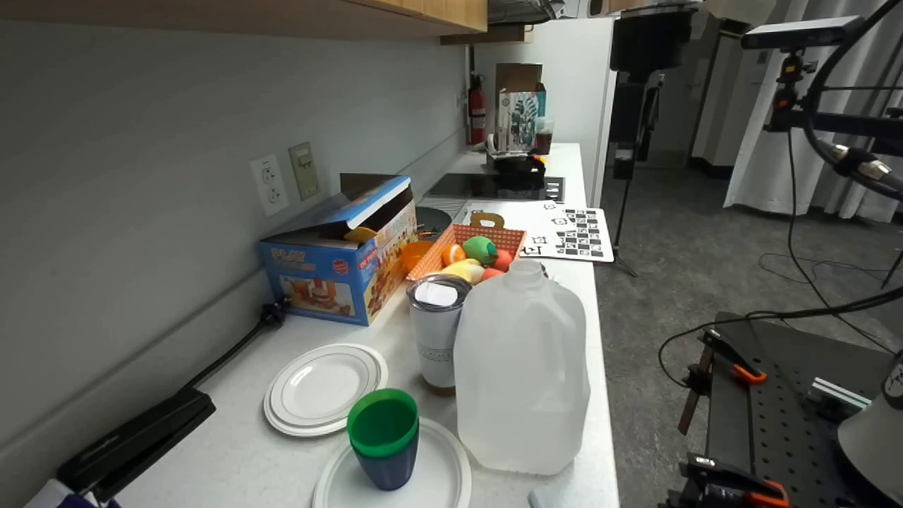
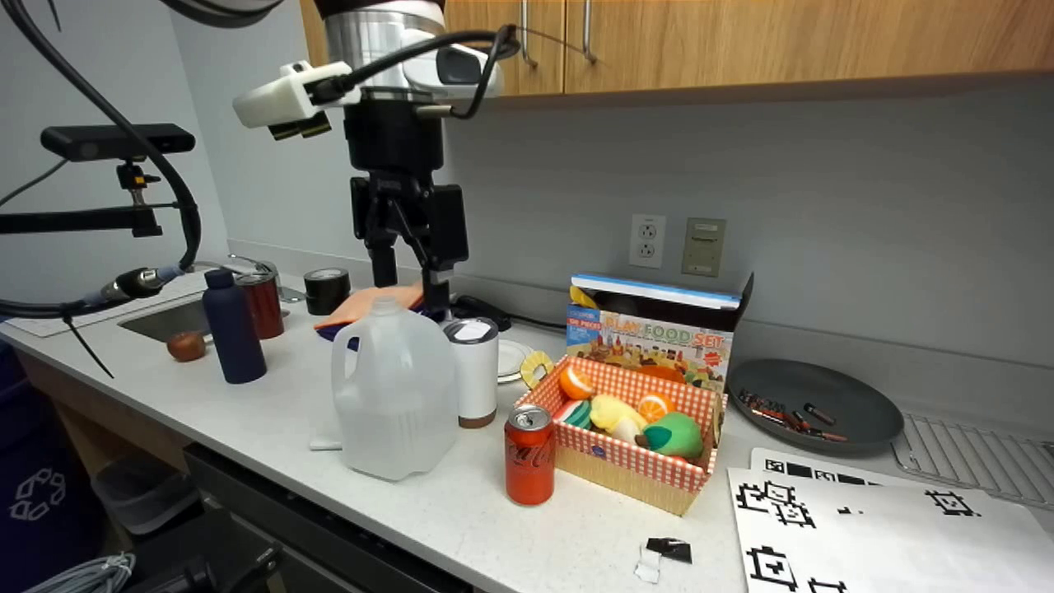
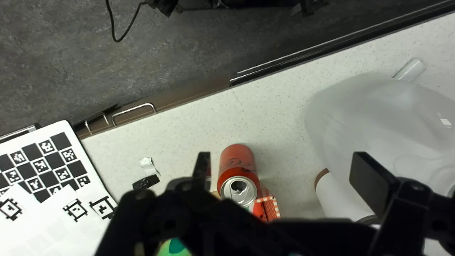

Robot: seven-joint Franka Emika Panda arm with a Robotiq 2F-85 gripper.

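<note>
My gripper [image 2: 410, 282] hangs open over the counter, pointing down, with its fingers apart and nothing held. Seen in exterior view 2, it overlaps the area above the clear plastic jug [image 2: 395, 395]. From the wrist, a red soda can [image 3: 237, 164] lies between the open fingers in the picture, lower down on the counter. That can [image 2: 529, 459] stands upright in front of a checkered basket [image 2: 632, 455] of toy food. Beside the jug is a white tumbler [image 1: 436, 339] with a lid. The gripper's hand is in exterior view 1 at the top.
Several plates [image 1: 326, 385] and a green cup [image 1: 383, 423] sit nearer exterior view 1. A play-food box [image 1: 330, 262] leans by the wall. Farther along are a dark pan [image 2: 820, 395] and marker sheets [image 2: 889, 534]. The counter's front strip is largely clear.
</note>
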